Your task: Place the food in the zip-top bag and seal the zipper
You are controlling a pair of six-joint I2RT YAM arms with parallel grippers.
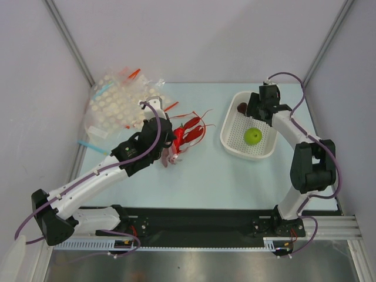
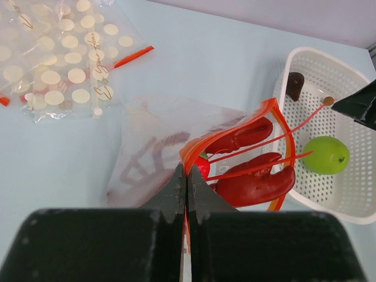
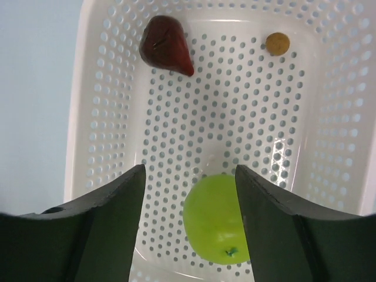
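Observation:
My left gripper is shut on the rim of an upright zip top bag (image 2: 138, 158), which holds a red lobster (image 2: 254, 185) and another red item, its orange zipper edge standing open. My right gripper is part open over the white basket (image 3: 79, 117), nothing seen between its fingers. In the basket are a green fruit (image 3: 211, 214), a dark red-brown piece (image 3: 164, 44) at the back and a small brown round piece (image 3: 277, 43).
Several flat bags (image 1: 117, 103) with dotted pattern and orange and blue zippers lie at the back left. The table (image 1: 205, 182) in front of the basket is clear.

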